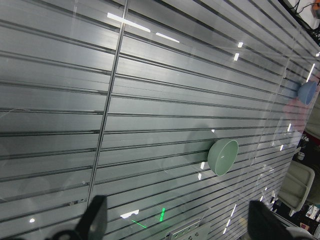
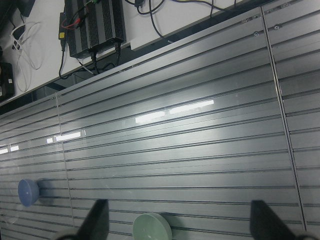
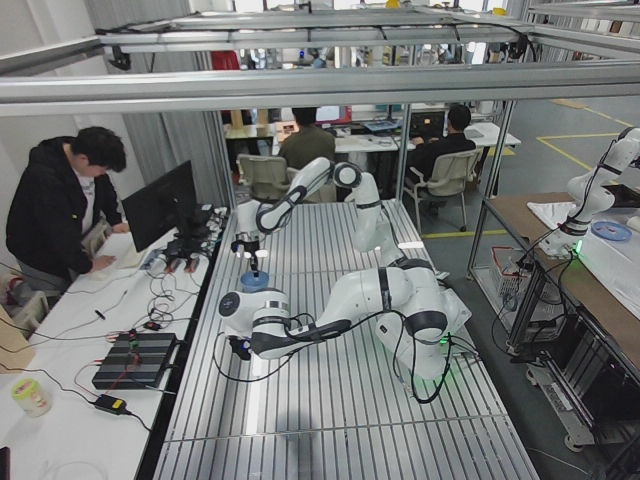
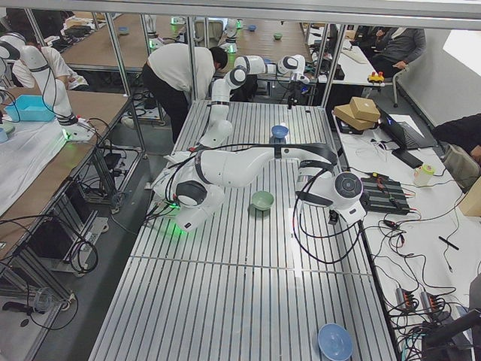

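In the left wrist view, a green bowl (image 1: 223,156) sits on the slatted metal table (image 1: 60,135), with a blue bowl (image 1: 306,92) toward the upper right. My left gripper is open above the table, empty between its wide-set fingers. In the right wrist view, my right gripper is also open and empty, with a green bowl (image 2: 151,227) below it and a blue bowl (image 2: 28,192) to the left. The camera right view shows a green bowl (image 4: 262,200), a blue bowl (image 4: 279,131) farther back and another blue bowl (image 4: 335,342) at the near edge.
A side table (image 3: 70,440) with a monitor (image 3: 160,205), black boxes and cables runs along the metal table, and a person (image 3: 65,200) stands beside it. Overhead frame bars (image 3: 320,85) cross the workspace. The front of the metal table is largely clear.
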